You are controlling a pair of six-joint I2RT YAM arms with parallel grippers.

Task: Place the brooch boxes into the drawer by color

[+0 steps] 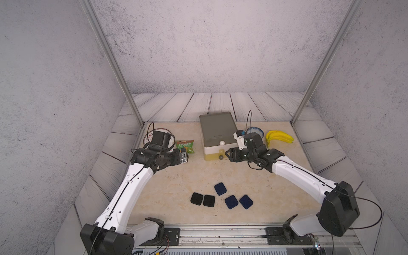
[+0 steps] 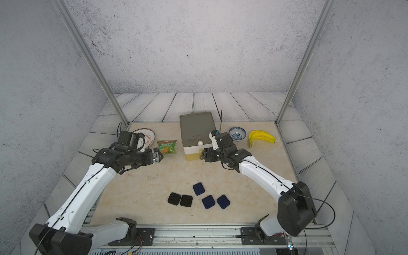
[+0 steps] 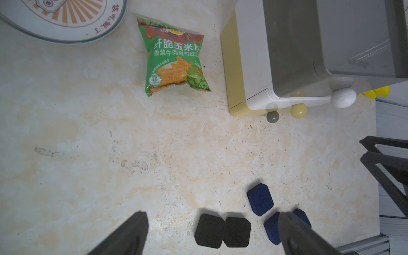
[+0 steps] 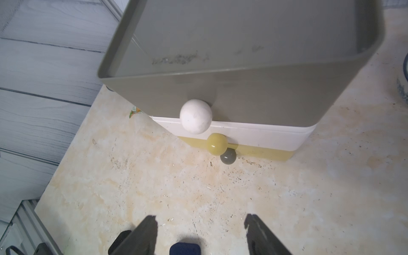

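A small drawer cabinet (image 1: 217, 127) with a grey top, white middle and yellow bottom stands at the back centre, its drawers closed. White (image 4: 196, 116), yellow (image 4: 217, 144) and grey knobs (image 4: 228, 156) stick out from its front. Two black boxes (image 1: 196, 198) lie flat near the table's front, with three navy boxes (image 1: 231, 201) to their right. My right gripper is open and empty, just right of the knobs, apart from them. Left of the cabinet, in front of the snack bag, hangs my left gripper, open with nothing held.
A green snack bag (image 3: 175, 57) and a plate (image 2: 146, 136) occupy the back left. Behind my right arm are a blue-patterned bowl (image 2: 237, 133) and bananas (image 2: 261, 136). Bare table (image 1: 182, 176) stretches between the cabinet and the boxes.
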